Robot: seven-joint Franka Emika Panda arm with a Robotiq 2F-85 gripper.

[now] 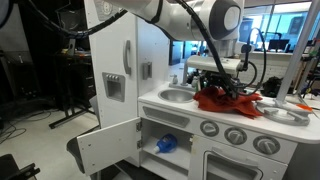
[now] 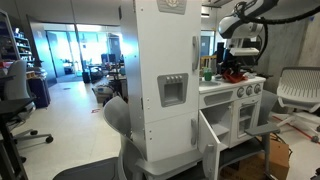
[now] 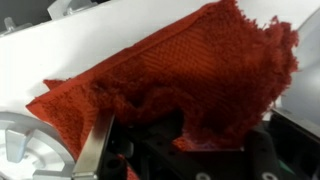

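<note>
A red cloth (image 1: 226, 102) lies bunched on the white countertop of the toy kitchen, right of the sink. My gripper (image 1: 238, 101) is down at it, its fingertips at or in the folds. In the wrist view the cloth (image 3: 190, 70) rises in a ridge around the fingers (image 3: 98, 148), and dark folds fill the space between them. The fingers are apart, and I cannot see clearly whether they press on the cloth. Exterior view 2 shows the cloth (image 2: 233, 76) small, beneath the arm.
The sink (image 1: 177, 95) is left of the cloth. To its right are a silver toy stove burner (image 1: 281, 112) and other items. Below, a cabinet door (image 1: 108, 145) hangs open, with a blue object (image 1: 167, 144) inside. A tall white fridge unit (image 1: 116, 60) rises at the left.
</note>
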